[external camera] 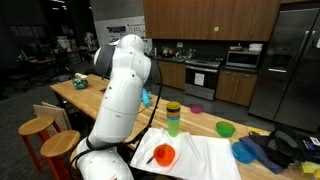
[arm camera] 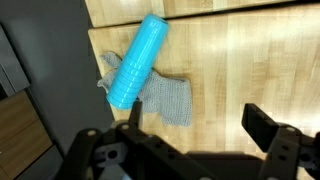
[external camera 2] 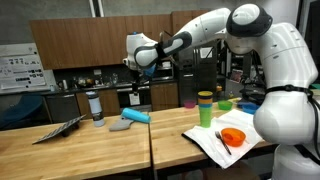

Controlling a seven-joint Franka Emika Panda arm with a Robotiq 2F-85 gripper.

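Note:
A blue cylinder (arm camera: 141, 61) lies on its side across a crumpled grey cloth (arm camera: 175, 101) on the wooden table, left of centre in the wrist view. In exterior view 2 the same blue cylinder (external camera 2: 136, 116) rests near the table's far edge, with the grey cloth (external camera 2: 120, 125) beside and under it. My gripper is open over the table, its fingers wide apart and nothing between them. It hangs well above the cylinder, which is off to the left of the fingers in the wrist view.
A stack of coloured cups (external camera 2: 205, 107) stands by a white cloth (external camera: 205, 154) holding an orange bowl (external camera: 164, 155). Green bowl (external camera: 225, 129) and blue bowl (external camera: 243, 152) sit farther right. A white canister (external camera 2: 95, 107) is near the cylinder. Bare wood lies in front.

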